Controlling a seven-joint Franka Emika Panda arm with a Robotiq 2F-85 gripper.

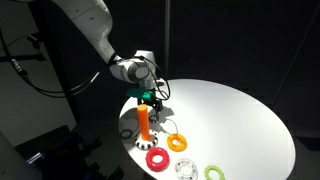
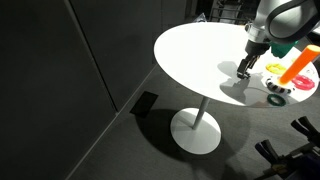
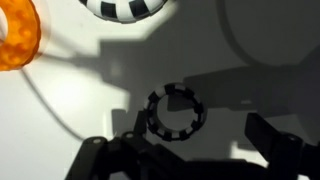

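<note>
My gripper point(image 1: 154, 111) points down over the white round table point(image 1: 225, 120), behind the orange post point(image 1: 144, 122). In the wrist view it stands open, one dark finger point(image 3: 128, 148) at the left and one point(image 3: 265, 135) at the right. Between and just beyond them lies a small black-and-white ring point(image 3: 152, 115) flat on the table; its near edge comes close to the left finger, and contact cannot be told. The post rises from a black-and-white base point(image 1: 147, 142). From the other side, the gripper point(image 2: 243, 72) hangs close to the tabletop.
Around the post lie a red ring point(image 1: 157, 159), an orange ring point(image 1: 177, 143), a white ring point(image 1: 186, 169), a light green ring point(image 1: 215, 172) and a dark ring point(image 2: 276, 100). The upright post stands near the gripper. The table's far right side is bare.
</note>
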